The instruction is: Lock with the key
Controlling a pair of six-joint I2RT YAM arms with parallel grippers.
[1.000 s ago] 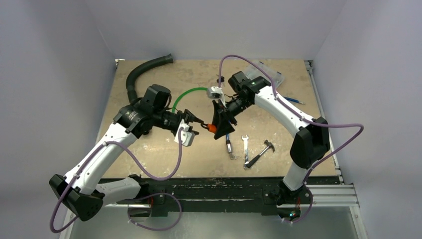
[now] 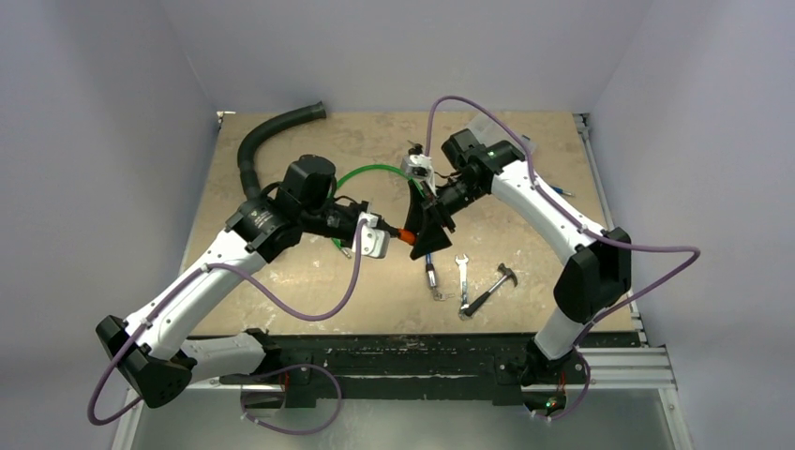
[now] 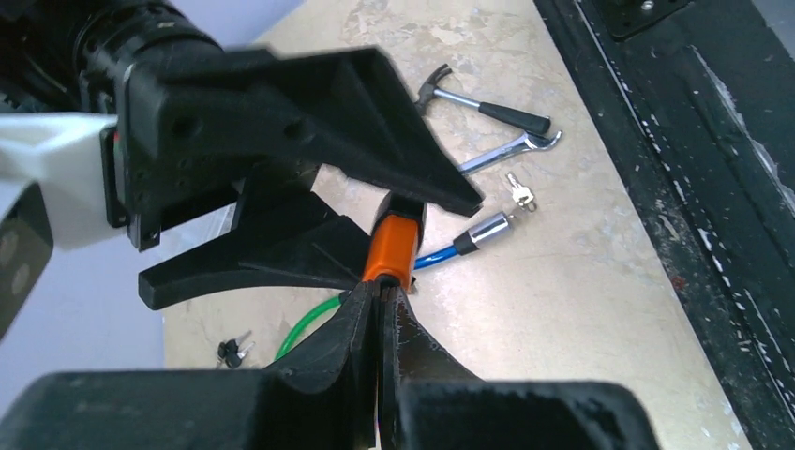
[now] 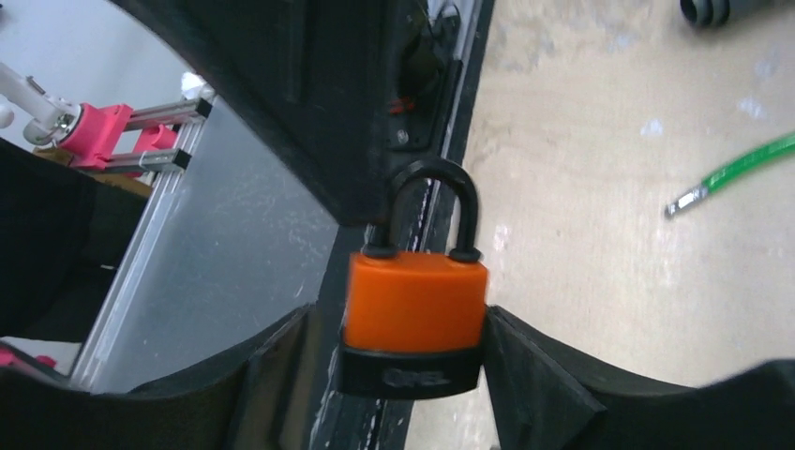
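An orange padlock with black base and black shackle hangs between the two arms above the table. My right gripper has its fingers on both sides of the padlock body. One of them is blurred in the right wrist view, so firm contact is unclear. My left gripper is shut, its tip close against the shackle; no object shows between its fingers. On the table, small silver keys lie by the metal end of a blue cable lock. Black-headed keys lie farther off. No key shows in the padlock.
A wrench and hammer lie at front right. A green cable lock curves behind the left arm, with a thick dark hose at back left. A clear box sits at the back right. The front left tabletop is bare.
The left gripper has moved right and now meets the padlock's shackle end.
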